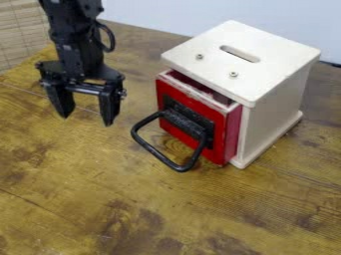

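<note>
A black robot gripper hangs at the upper left, its fingers pointing down and spread apart with nothing between them. To its right stands a white wooden box with a slot and screws on top. Its front has a red drawer, pulled slightly out, bearing a black latch block and a black loop handle, which sticks out toward the lower left. The gripper is left of the handle and apart from it.
The wooden table is clear in the front and lower left. A white wall runs behind the box, and a slatted mat lies at the upper left edge.
</note>
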